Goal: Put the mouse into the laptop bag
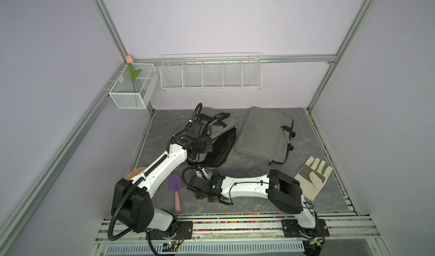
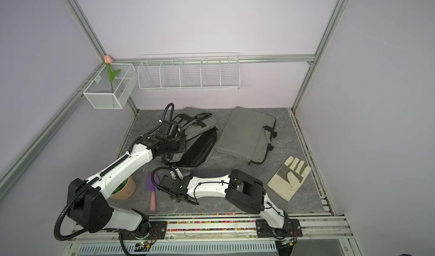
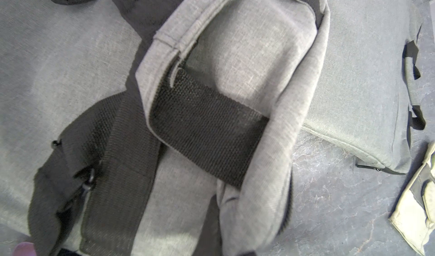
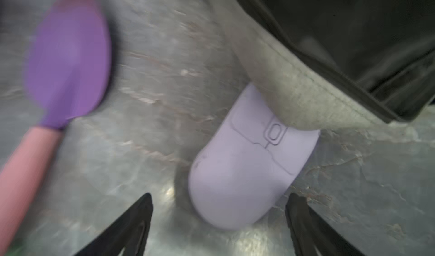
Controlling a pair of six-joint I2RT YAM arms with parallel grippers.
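In the right wrist view a pale lilac mouse [image 4: 244,165] lies on the grey table, its button end under the edge of a grey bag [image 4: 294,83]. My right gripper is open, one finger on either side of the mouse's rounded end, not closed on it. That grey bag has black straps and stands open, its dark inside [image 1: 222,149] facing the front. My left gripper [image 1: 201,145] is over its left part; the left wrist view shows cloth and straps, and a dark finger gripping the cloth at the bottom. A second, flat grey bag [image 1: 265,133] with handles lies to the right.
A purple trowel [image 1: 175,183] with a pink handle lies left of the mouse. A work glove [image 1: 312,178] rests at the right, and a plant pot [image 2: 124,190] stands at the left. Wire baskets [image 1: 210,73] hang on the back wall. Bare table lies between the flat bag and the glove.
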